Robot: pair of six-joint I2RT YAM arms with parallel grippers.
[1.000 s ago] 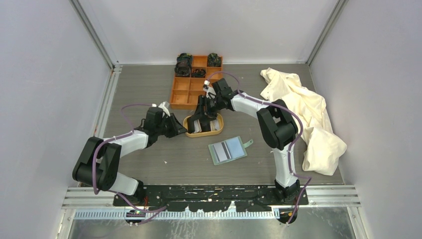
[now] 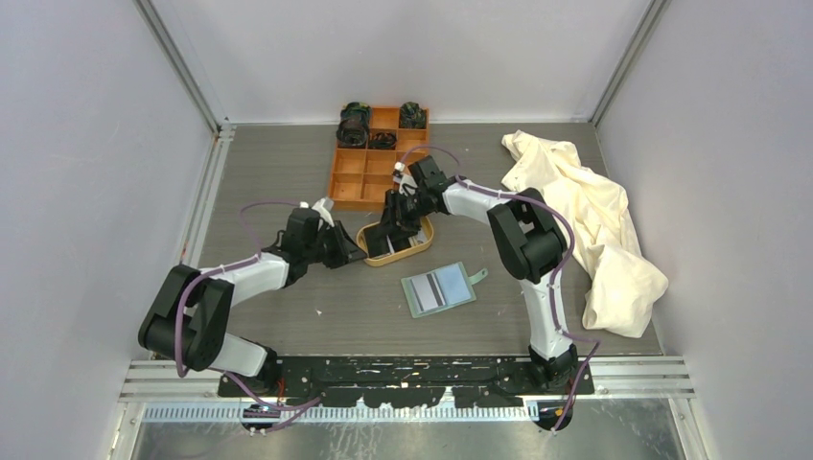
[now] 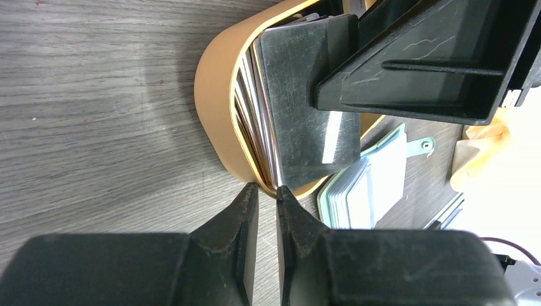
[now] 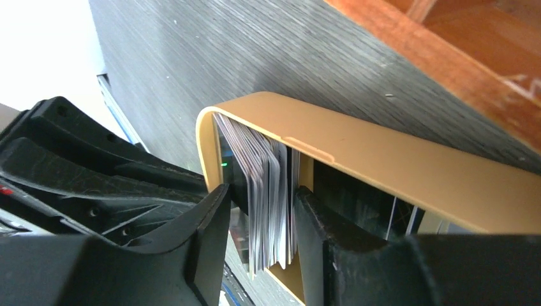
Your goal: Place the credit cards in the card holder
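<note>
Between the arms, an oval tan box (image 2: 410, 253) holds upright credit cards (image 4: 268, 191), packed as a thick stack at its left end. In the left wrist view the outer card (image 3: 300, 95) is dark-faced and leans at an angle. My left gripper is shut on the near rim of the box. My right gripper reaches into the box with its fingers apart, one on each side of the stack; how firmly they touch is unclear. The pale green card holder (image 2: 439, 289) lies opened flat to the right of the box, its tab pointing right.
An orange compartment tray (image 2: 357, 182) with dark items stands close behind the box. Cream cloth (image 2: 585, 220) is heaped at the right. The table (image 2: 336, 316) in front of the box is clear but for the card holder and a few tiny pale scraps.
The box and my left gripper have shifted slightly right and toward the front. My right gripper has edged a little lower over the box. The card holder has stayed still.
</note>
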